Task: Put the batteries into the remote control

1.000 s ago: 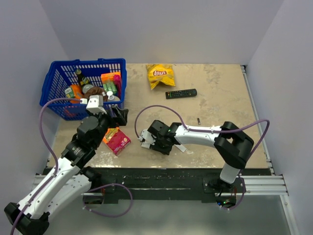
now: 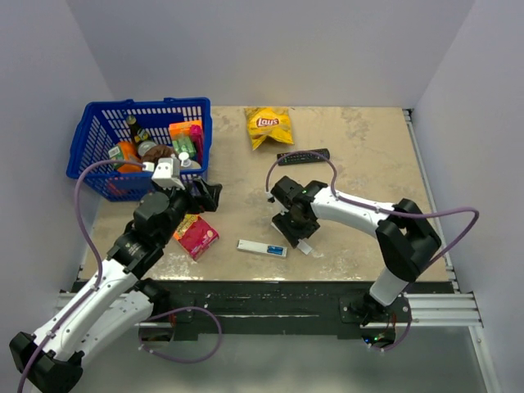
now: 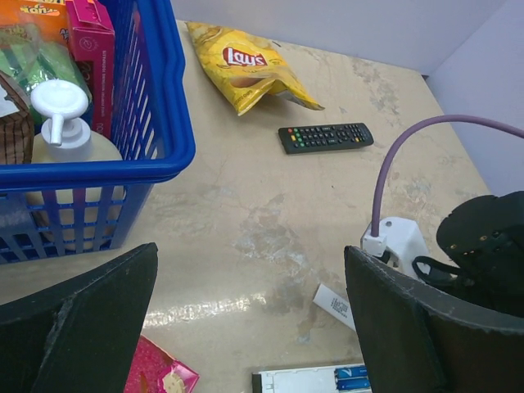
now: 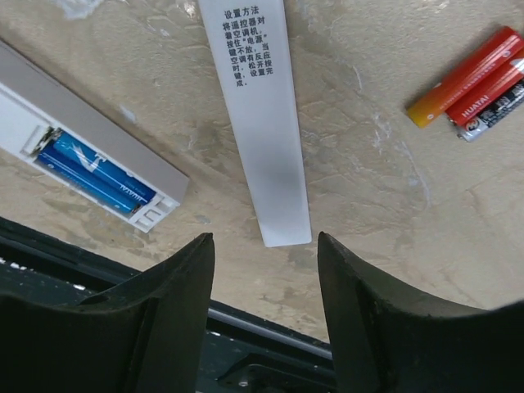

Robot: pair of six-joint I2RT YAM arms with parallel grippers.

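The white remote (image 2: 256, 246) lies near the front of the table, its compartment open with two blue batteries (image 4: 94, 172) inside. Beside it lies the long white back cover (image 4: 266, 139) with printed text. To that cover's right in the right wrist view are loose orange-red batteries (image 4: 467, 78) and a silver-black one. My right gripper hangs over the cover's lower end, fingers apart with nothing visibly held. My left gripper is open and empty, raised beside the blue basket.
The blue basket (image 2: 82, 150) of groceries stands back left, with a red packet (image 2: 196, 237) before it. A yellow chips bag (image 2: 268, 123) and a black remote (image 2: 303, 156) lie at the back. The table's right side is fairly clear.
My right gripper has risen from the white remote and moved right, over the back cover; the batteries in the remote are now uncovered. My left arm has shifted slightly right.
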